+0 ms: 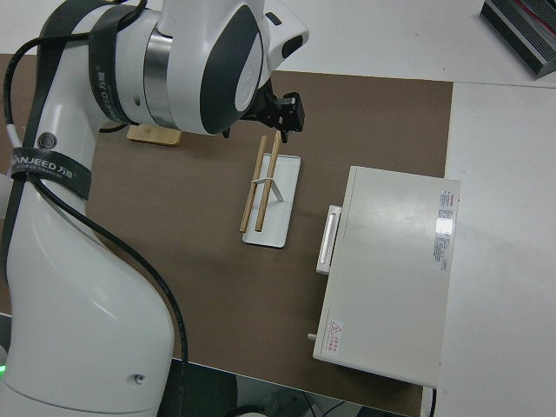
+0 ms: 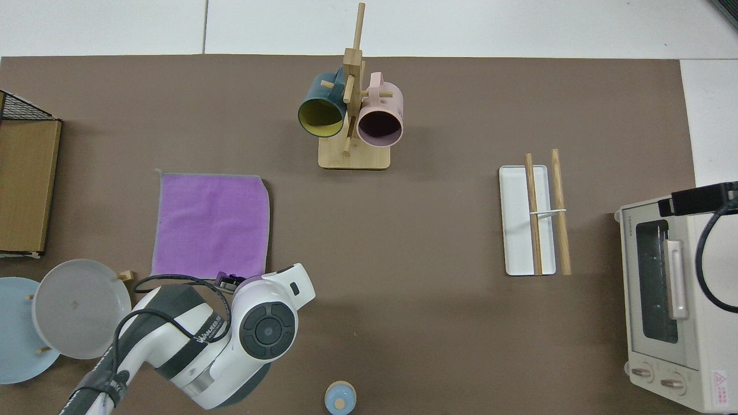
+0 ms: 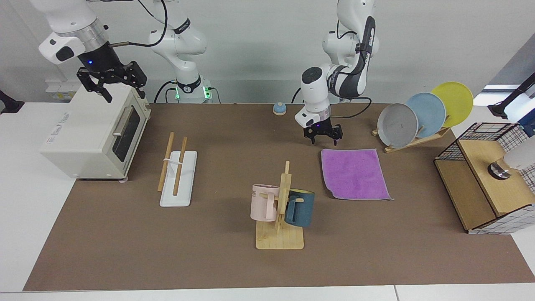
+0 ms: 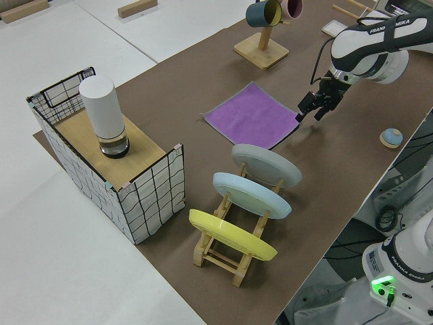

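My left gripper [image 3: 323, 138] hangs low beside the purple cloth [image 3: 354, 173], near its corner away from the plates; in the top view it is mostly hidden under the wrist [image 2: 270, 318]. Whether it is open or shut is unclear. My right gripper [image 3: 111, 88] is raised above the white toaster oven [image 3: 85, 140], pointing down. The grey plate [image 3: 397, 125], blue plate [image 3: 427, 113] and yellow plate [image 3: 452, 100] stand in a wooden rack. A pink mug [image 3: 261, 203] and teal mug [image 3: 302, 210] hang on a wooden tree.
A white tray [image 3: 170, 198] carries two wooden sticks. A wire-sided wooden shelf [image 3: 471, 195] holds a white cylinder [image 3: 521, 155]. A small blue round object [image 3: 279, 108] lies by the table edge. The middle of the mat is clear.
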